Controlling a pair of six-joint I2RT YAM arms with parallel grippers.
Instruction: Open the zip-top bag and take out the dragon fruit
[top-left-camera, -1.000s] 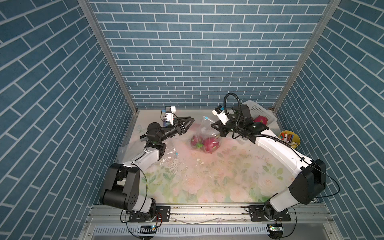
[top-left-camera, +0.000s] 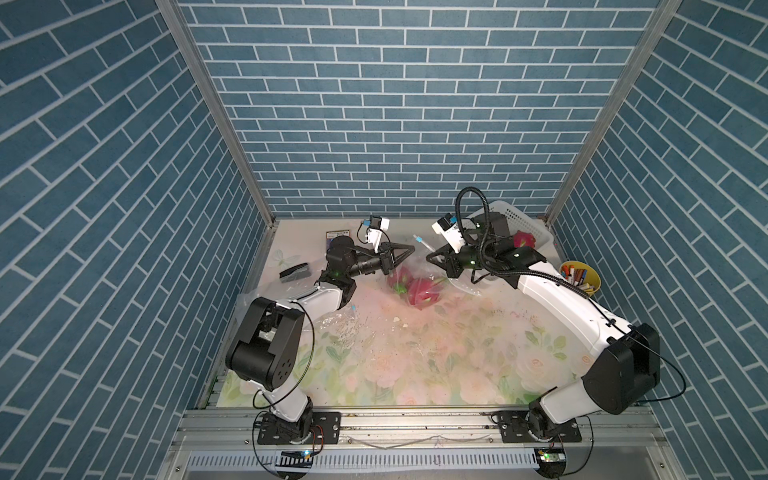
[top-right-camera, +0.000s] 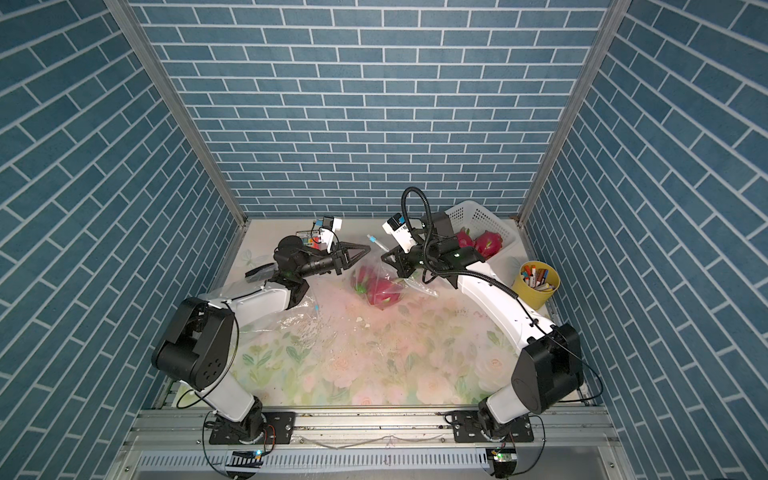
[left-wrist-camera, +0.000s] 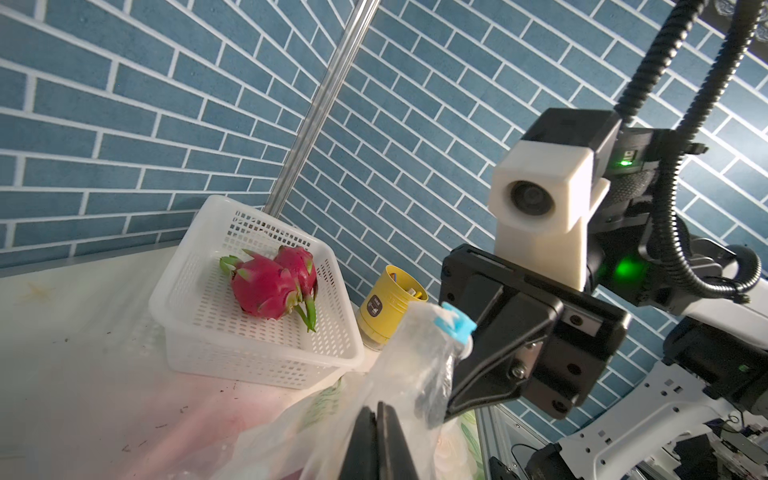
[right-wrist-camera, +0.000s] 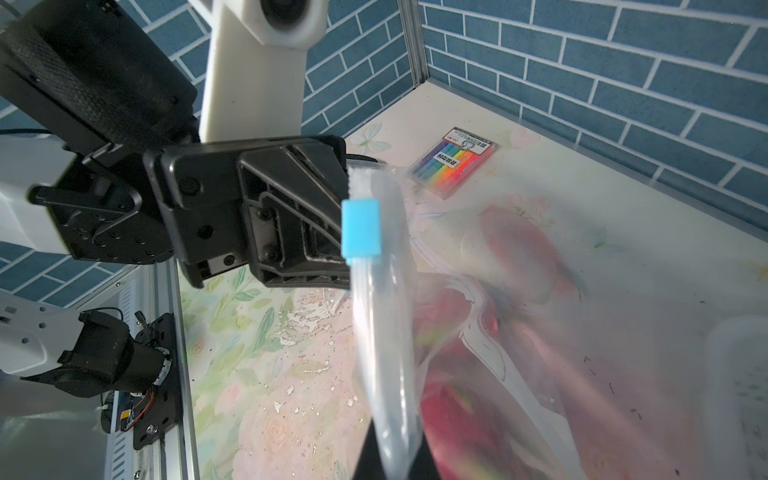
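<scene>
The clear zip top bag (right-wrist-camera: 382, 336) hangs with its zip edge drawn into a narrow upright strip. My right gripper (top-left-camera: 429, 257) is shut on that strip. A blue zip slider (right-wrist-camera: 361, 229) sits near the strip's upper end, clear of the right fingers. Inside the bag, low near the table, are red dragon fruit (top-left-camera: 424, 294), blurred through the film. My left gripper (top-left-camera: 413, 249) is shut close to the bag's left side; in the left wrist view its fingers (left-wrist-camera: 369, 448) are together with nothing visible between them. Bag film fills the lower part of the view there.
At the back right a white basket (left-wrist-camera: 240, 357) holds other dragon fruit (left-wrist-camera: 264, 286). Beside it stands a yellow pen cup (left-wrist-camera: 377, 310). A coloured pen pack (right-wrist-camera: 454, 160) lies at the back left. The front of the table is open, apart from small flakes.
My left gripper has come right to the bag and gone from open to shut. The right gripper has shifted only slightly right, still on the bag. The fruit inside has shifted a little.
</scene>
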